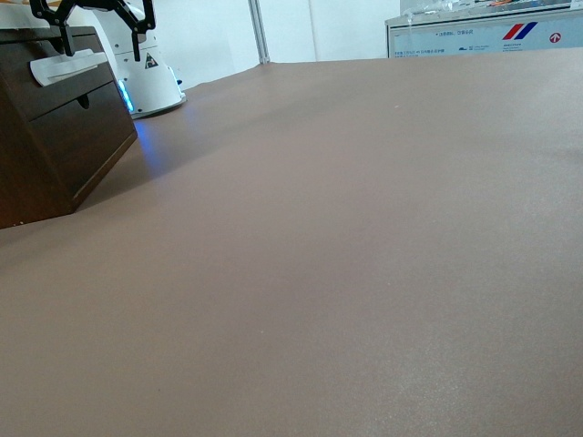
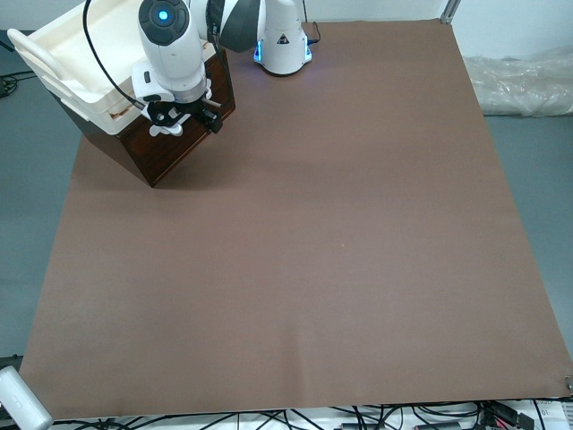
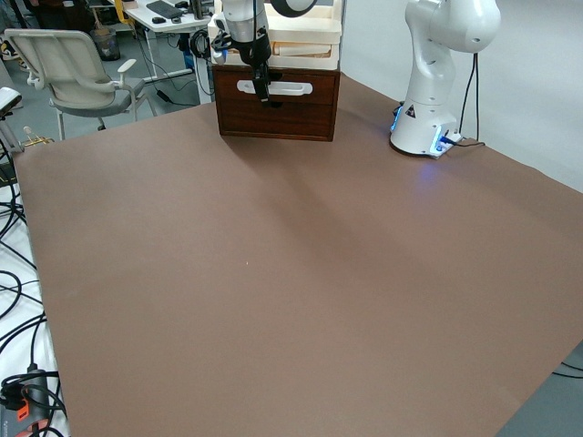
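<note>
A dark wooden drawer box (image 3: pixel 276 121) with a white handle (image 3: pixel 290 88) on its front stands at the table's back edge, a white plastic tray (image 2: pixel 72 63) on top. My gripper (image 1: pixel 100 49) hangs right at the box's front by the handle. In the top view its two black fingers are spread apart with nothing visible between them; in the right view they are seen edge-on over the handle. The drawer front appears closed.
The brown table (image 2: pixel 322 251) is bare in front of the box. The white arm base (image 3: pixel 421 127) stands beside the box. Cables run along the table's near edge.
</note>
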